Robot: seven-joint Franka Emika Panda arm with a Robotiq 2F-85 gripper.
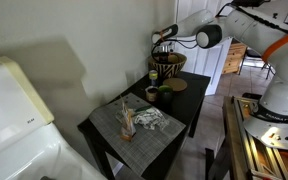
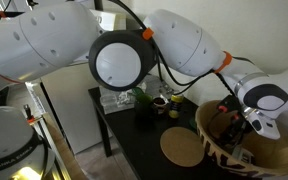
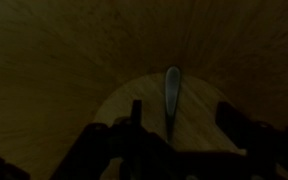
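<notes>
Inside the large brown basket (image 2: 210, 150) at the far end of the black table, my gripper points down. The wrist view is very dark. A thin metal utensil (image 3: 172, 92), perhaps a spoon or knife handle, lies on a lighter round patch (image 3: 114, 105) of the bottom. It shows between my two fingers, which stand apart with a gap on either side of it. The near end of the utensil is hidden in shadow. In exterior view 2 the gripper (image 2: 242, 150) is partly covered by the basket's rim.
A round wooden board (image 2: 182, 145) lies beside the basket. A yellow jar (image 2: 174, 112) and a dark green pot (image 1: 166, 92) stand near it. Farther along are a grey mat (image 1: 134, 148) and a crumpled clear wrapper (image 1: 152, 119).
</notes>
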